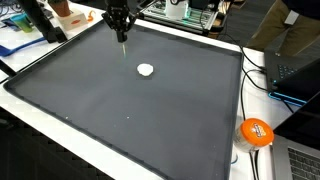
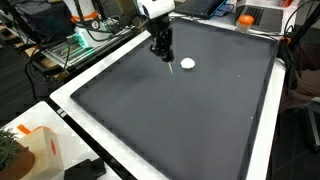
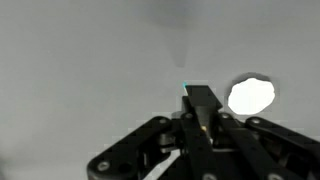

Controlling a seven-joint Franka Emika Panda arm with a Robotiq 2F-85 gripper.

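My gripper (image 1: 122,38) is over the back of the dark grey table (image 1: 150,105), its fingers pointing down. It is shut on a thin, light-coloured stick (image 1: 125,49), which hangs below the fingertips in both exterior views. In the wrist view the fingers (image 3: 200,100) look closed together, and only a small teal tip (image 3: 184,89) of the stick shows past them. A small round white object (image 2: 187,63) lies on the table to one side of the gripper, apart from it. Whether the stick's lower end touches the table I cannot tell.
An orange-topped white container (image 1: 254,133) stands off the table's right side, near laptops and cables. The rest of the tabletop is bare. Beyond the far left corner of exterior view 1 are tools and a potted plant (image 1: 48,25).
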